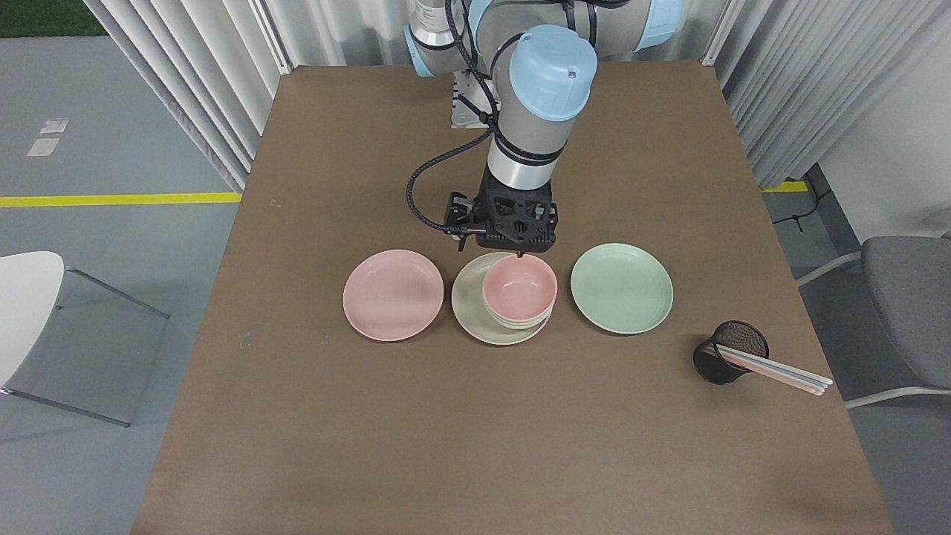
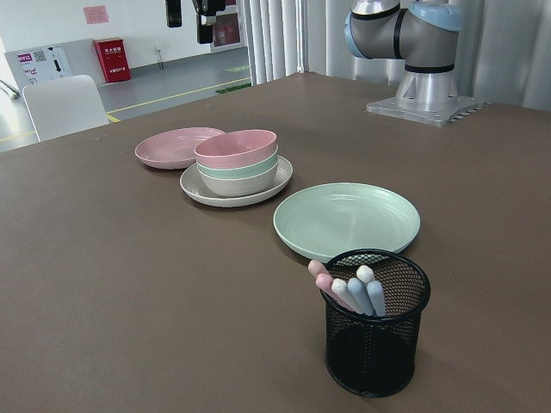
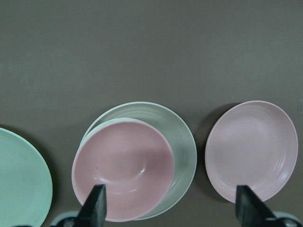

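A pink bowl [image 1: 519, 285] tops a stack with mint and white bowls, standing on a pale plate [image 1: 477, 312]. A pink plate [image 1: 393, 294] lies to its left and a mint plate [image 1: 621, 287] to its right, seen from the front. My gripper [image 1: 490, 247] hangs above and just behind the bowl stack. In the wrist view its two fingers [image 3: 97, 203] stand wide apart over the pink bowl and near the pink plate, with nothing visible between them but what lies below.
A black mesh cup [image 1: 718, 361] with several chopsticks stands at the right of the table [image 1: 499, 428]. The front part of the table is clear. Chairs stand beyond both side edges.
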